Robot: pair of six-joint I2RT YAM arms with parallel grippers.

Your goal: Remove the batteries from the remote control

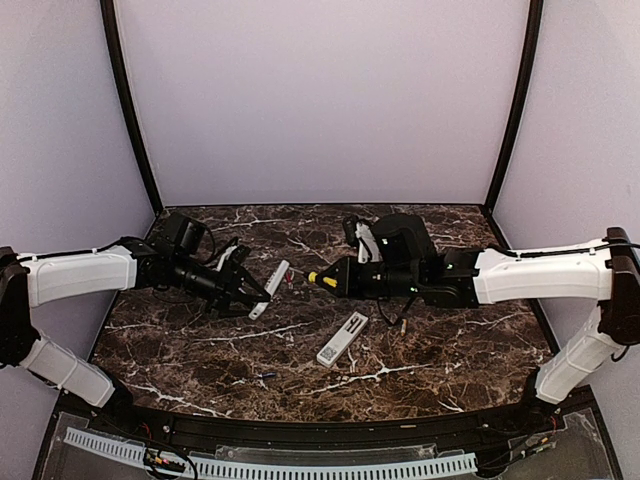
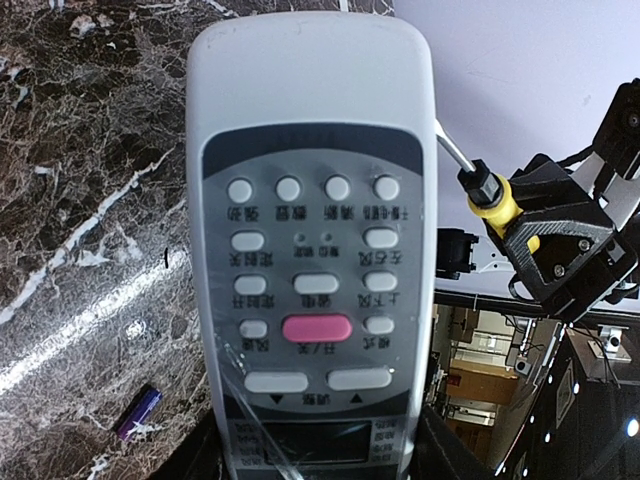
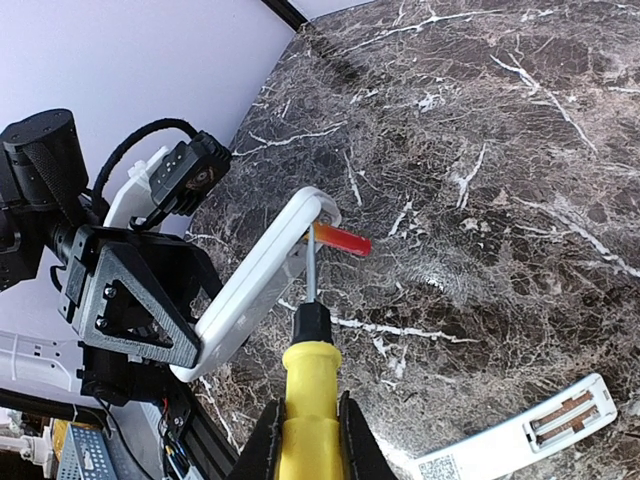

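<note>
The white remote control (image 2: 315, 220) is held tilted up off the table, with my left gripper (image 1: 262, 299) shut on its lower end; the button side faces the left wrist camera. My right gripper is shut on the yellow handle of a screwdriver (image 3: 310, 375). In the right wrist view the screwdriver's tip reaches the remote's back near its upper end. There a battery (image 3: 343, 240) with a red body sticks out of the remote at an angle. Whether another battery sits inside the compartment is hidden.
A second white remote (image 1: 342, 340) lies on the marble table with its back compartment uncovered. A small blue-purple battery (image 2: 137, 412) lies loose on the table front left. An orange piece (image 1: 404, 326) lies under the right arm. The table's back is clear.
</note>
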